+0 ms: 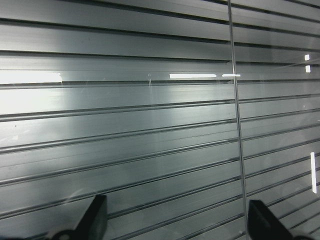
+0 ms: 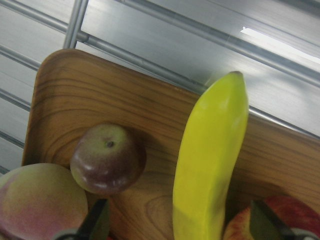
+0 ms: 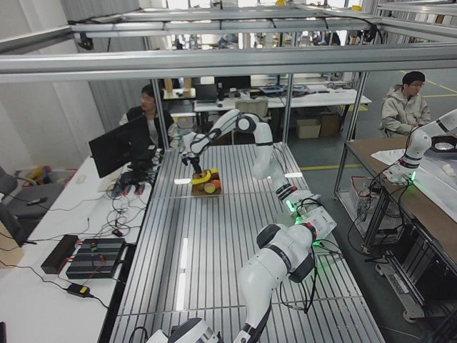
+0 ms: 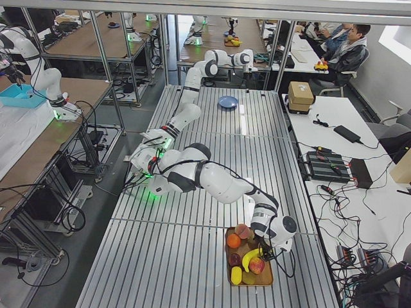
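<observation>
A wooden tray (image 2: 125, 85) of fruit sits on the slatted metal table, holding a yellow banana (image 2: 210, 155), a purple fruit (image 2: 107, 157), a peach (image 2: 40, 200), a red apple (image 2: 285, 215) and other fruit. My right gripper is low over the tray, open, with the banana between its two fingers; in the right camera it is partly hidden by its arm. My left gripper is open above bare slats, nothing between its fingers.
A blue plate (image 4: 228, 101) lies at the other end of the table. Most of the slatted surface (image 3: 207, 250) is clear. A side desk with cables and monitors borders the table.
</observation>
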